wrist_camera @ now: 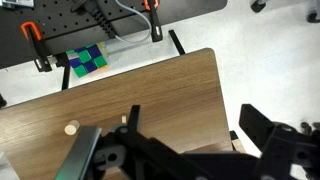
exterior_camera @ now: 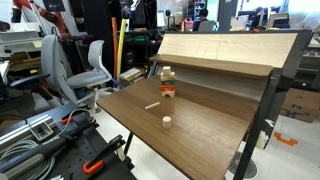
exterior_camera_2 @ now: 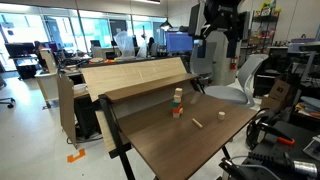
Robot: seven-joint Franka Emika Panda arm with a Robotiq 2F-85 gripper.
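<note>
My gripper is open over the tabletop, its black fingers wide apart at the lower edge of the wrist view, with nothing between them. On the wooden table [exterior_camera: 205,112] stands a small stack of coloured blocks [exterior_camera: 168,82], with red, green and pale pieces. A thin pale stick [exterior_camera: 152,105] lies flat nearer the front left. A short pale cylinder [exterior_camera: 167,121] stands apart from it; the second exterior view shows the cylinder [exterior_camera_2: 221,114], stick [exterior_camera_2: 197,124] and stack [exterior_camera_2: 177,103] too. The wrist view catches the cylinder [wrist_camera: 72,127] at left.
A slanted wooden board [exterior_camera: 225,48] runs raised along one side of the table. Dark metal posts [exterior_camera: 262,115] edge the table's end. A coloured checkered cube [wrist_camera: 88,60] sits by the robot's base, off the tabletop. Much of the table surface is clear.
</note>
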